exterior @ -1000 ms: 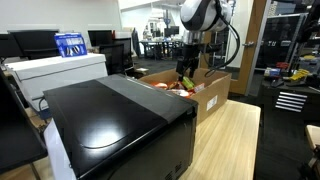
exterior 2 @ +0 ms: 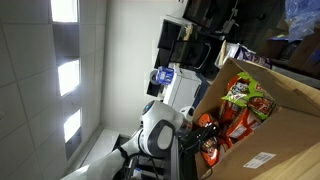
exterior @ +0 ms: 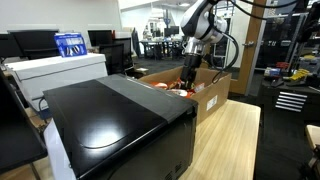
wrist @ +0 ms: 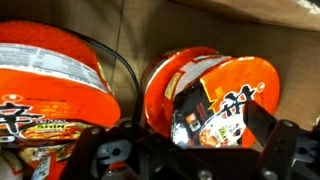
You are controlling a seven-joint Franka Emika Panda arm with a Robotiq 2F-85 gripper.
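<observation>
My gripper stands open, low inside a cardboard box [exterior: 212, 100]. In the wrist view an orange-red noodle cup [wrist: 238, 82] lies on its side between and just beyond the fingers. Its printed lid faces the camera, and the fingers partly cover its lower edge. Whether they touch it cannot be told. To the left lies a second orange package [wrist: 45, 75]. Exterior view 2 shows a red package [exterior 2: 243, 123] and a green one [exterior 2: 238, 88] in the box.
The box wall [exterior 2: 285, 125] rises close beside the packages. A dark cable [wrist: 125, 65] runs between the two orange items in the wrist view. A large black case [exterior: 115, 115] stands in the foreground of exterior view 1, with bare wooden table [exterior: 225, 150] on its right.
The arm has come down and tilted, bringing the gripper lower into the box. The box and the surroundings look unmoved.
</observation>
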